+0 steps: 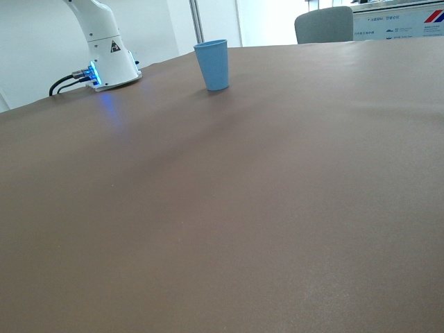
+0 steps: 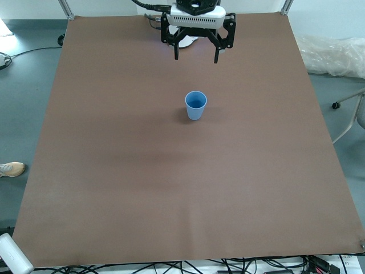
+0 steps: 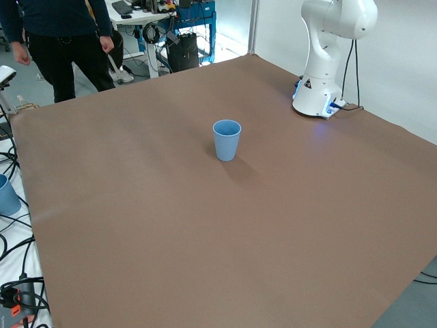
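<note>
A light blue plastic cup (image 2: 195, 106) stands upright and alone near the middle of the brown tabletop (image 2: 188, 182); it also shows as the cup (image 1: 212, 66) in the top view and the cup (image 3: 226, 141) in the right view. My black and white gripper (image 2: 196, 54) hangs at the far side of the table in the left view, beyond and above the cup and apart from it. Its two fingers are spread open, with nothing seen between them. The gripper is out of frame in the top and right views.
The table is otherwise clear. A white robot arm base (image 3: 317, 96) stands at the table's edge in the right view. A person (image 3: 65, 51) stands beside the table there. Cables and another blue cup (image 3: 8, 195) lie along the side outside the tabletop.
</note>
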